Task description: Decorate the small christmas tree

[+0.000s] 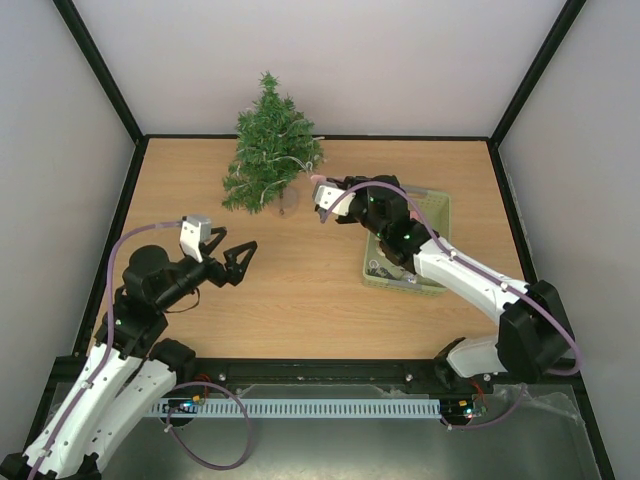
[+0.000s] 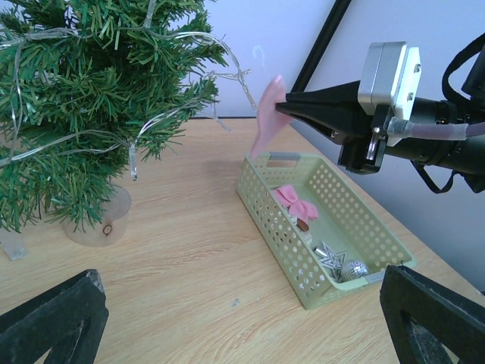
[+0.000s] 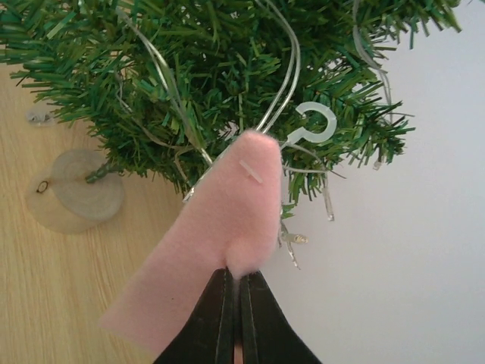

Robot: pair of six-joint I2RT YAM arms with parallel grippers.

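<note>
The small green tree (image 1: 268,150), strung with clear wire lights, stands at the back of the table on a wooden base (image 3: 76,189). My right gripper is shut on a pink felt ornament (image 3: 204,235), held at the tree's right side; a white hook (image 3: 322,121) shows just above the felt against the branches, and whether it rests on one I cannot tell. My left gripper (image 1: 240,250) stands open in front of the tree, facing it, with nothing between its fingers.
A pale green basket (image 2: 284,254) holding a pink bow (image 2: 295,203), silver ornaments and other pieces sits on the right of the table, partly under my right arm. The table's front middle (image 1: 300,310) is clear.
</note>
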